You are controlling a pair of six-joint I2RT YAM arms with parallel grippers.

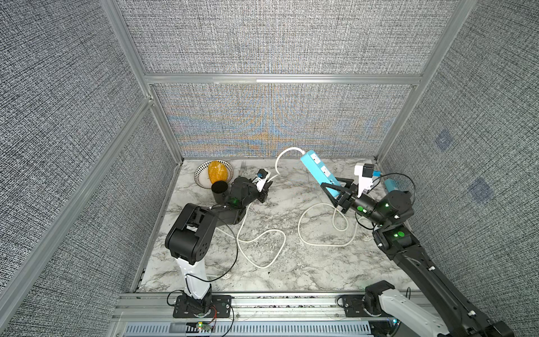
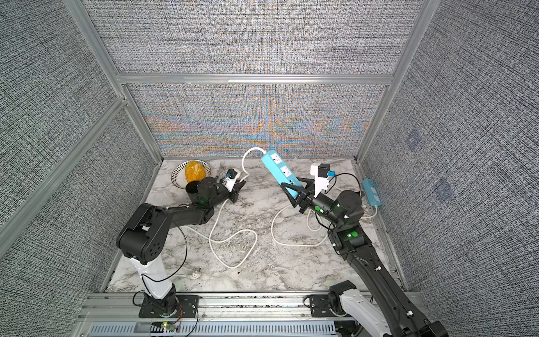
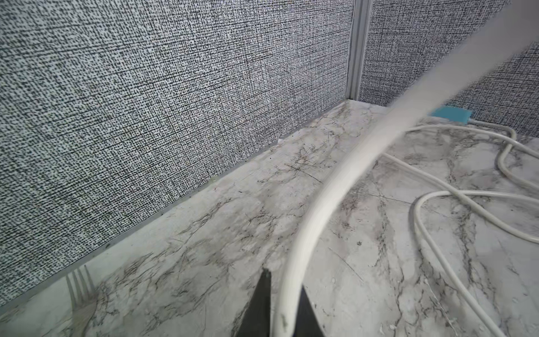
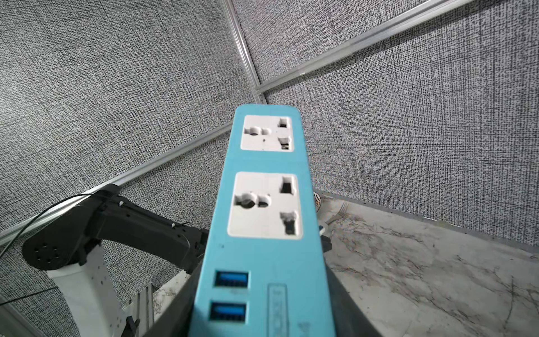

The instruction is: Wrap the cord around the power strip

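Observation:
The light-blue power strip (image 1: 319, 169) hangs above the right half of the table, tilted, its far end up. My right gripper (image 1: 333, 196) is shut on its near end; in the right wrist view the strip (image 4: 264, 252) fills the middle. From the far end its white cord (image 1: 286, 150) arches left to my left gripper (image 1: 267, 187). Up close in the left wrist view, the cord (image 3: 331, 205) runs down between dark fingers that stand close on both sides. Whether they grip it is unclear. More cord (image 1: 275, 258) lies in loose loops on the table.
A second blue strip (image 2: 371, 192) lies at the right wall, with cord (image 1: 325, 245) looping near it. At the back left stand a bowl (image 1: 201, 180) with an orange item, a dark cup (image 1: 220, 192) and a fork (image 3: 83, 297). The front middle is free.

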